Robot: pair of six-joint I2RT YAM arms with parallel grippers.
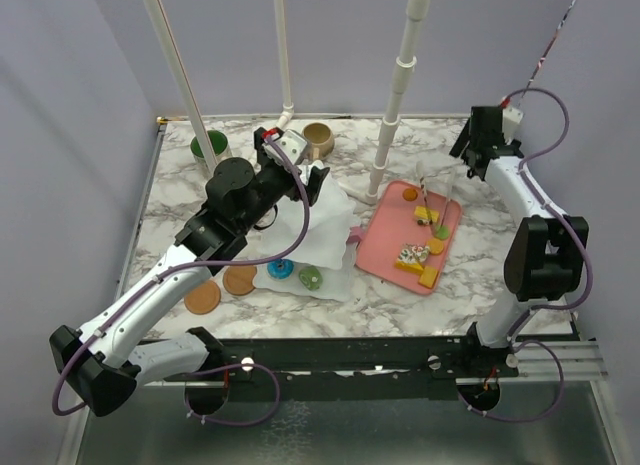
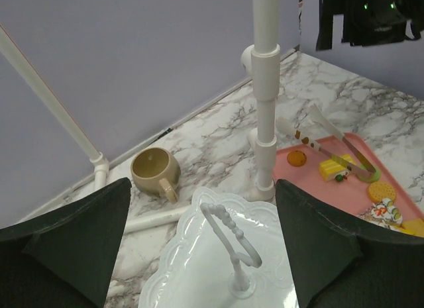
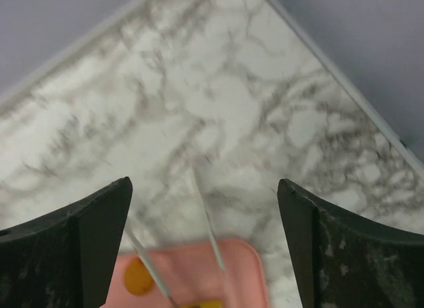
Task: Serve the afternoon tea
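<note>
A white tiered stand (image 1: 320, 235) with a scalloped plate and a looped handle (image 2: 246, 252) is at the table's middle. Over it my left gripper is open, its fingers apart and clasping nothing. On the pink tray (image 1: 385, 240) are several toy sweets, among them a yellow cake (image 1: 410, 257), an orange ball (image 2: 297, 158) and a round green piece (image 1: 441, 232). Metal tongs (image 2: 331, 153) lie across the tray's back part, handle ends beyond its rim. My right gripper is over the back right, fingers apart and empty.
Left of the tray, a blue ring (image 1: 280, 268) and a green piece (image 1: 310, 277) rest on the stand's lower tier. A tan mug (image 1: 318, 137), a green cup (image 1: 212, 145) and brown coasters (image 1: 202, 297) stand around. White posts (image 1: 396, 95) rise behind. Marble at the back right is bare.
</note>
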